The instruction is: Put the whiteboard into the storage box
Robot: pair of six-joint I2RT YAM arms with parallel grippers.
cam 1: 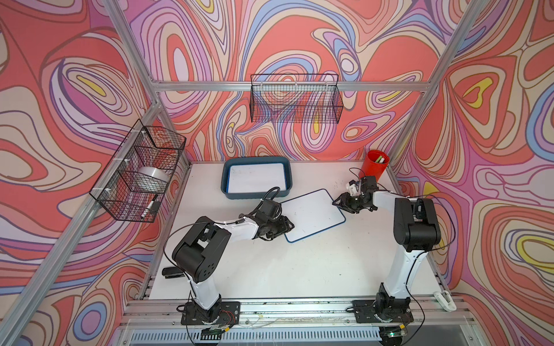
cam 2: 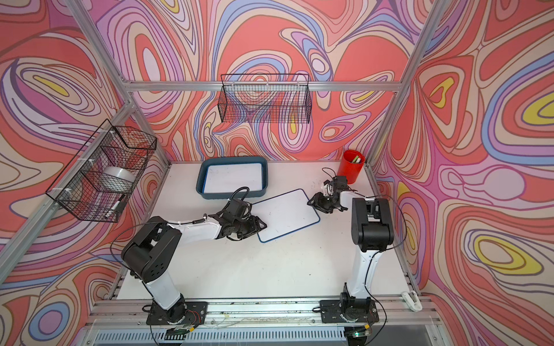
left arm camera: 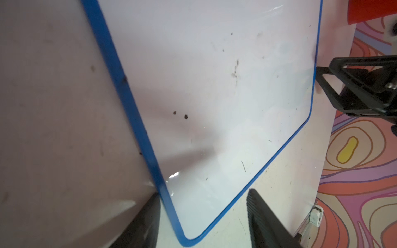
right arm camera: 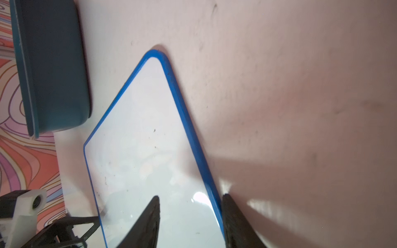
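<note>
A white whiteboard (cam 1: pixel 311 213) with a blue rim lies tilted in plan on the table between both grippers. My left gripper (cam 1: pixel 284 229) is at its left end; in the left wrist view its fingers (left arm camera: pixel 144 223) straddle that rim's corner, apart. My right gripper (cam 1: pixel 339 204) is at the right end, open, its fingers (right arm camera: pixel 231 223) down at the blue edge. The blue-grey storage box (cam 1: pixel 256 194) stands behind the whiteboard, with a white surface visible inside it.
A red cup (cam 1: pixel 374 167) with items inside stands at the back right. Wire baskets (cam 1: pixel 296 103) hang on the back and left frames. The table's front (cam 1: pixel 300 271) is clear.
</note>
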